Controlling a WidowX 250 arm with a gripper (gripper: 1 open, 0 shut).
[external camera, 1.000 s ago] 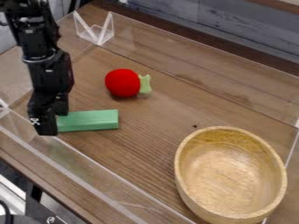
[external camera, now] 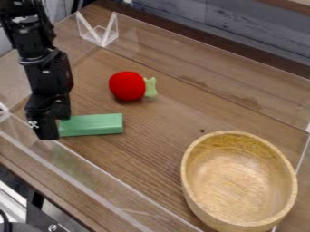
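My black gripper (external camera: pixel 46 125) is low at the left of the table, open, at the left end of a flat green block (external camera: pixel 94 124). Its fingertips partly overlap that end; whether they touch it I cannot tell.
A red round object with a green top (external camera: pixel 129 86) lies behind the block. A wooden bowl (external camera: pixel 238 208) stands at the front right. A clear holder (external camera: pixel 100 32) is at the back left. The back right of the table (external camera: pixel 218 91) is clear.
The upper part of my arm has shifted slightly to the left. The green block and other objects look unmoved.
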